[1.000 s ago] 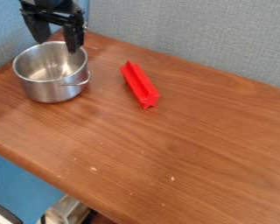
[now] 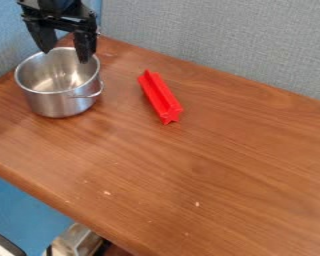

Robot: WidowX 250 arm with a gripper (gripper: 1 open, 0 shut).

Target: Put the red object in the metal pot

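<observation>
A red bar-shaped object (image 2: 160, 97) lies on the wooden table, to the right of the metal pot (image 2: 61, 104) and apart from it. The pot is silver, stands upright near the table's far left corner, and looks empty where its inside shows. Over the pot's back rim hangs my black gripper (image 2: 64, 52), its two fingers spread wide with nothing between them. The fingertips point down and overlap the pot's opening in this view; how high they are above it I cannot tell.
Grey padded panels (image 2: 230, 40) rise behind the table (image 2: 203, 180). Wide bare wood lies in front and to the right of the red object. At the lower left, a metal fixture (image 2: 76, 242) sits by the table's edge.
My gripper has shifted very slightly over the pot and stays open. The pot and the red object have not moved.
</observation>
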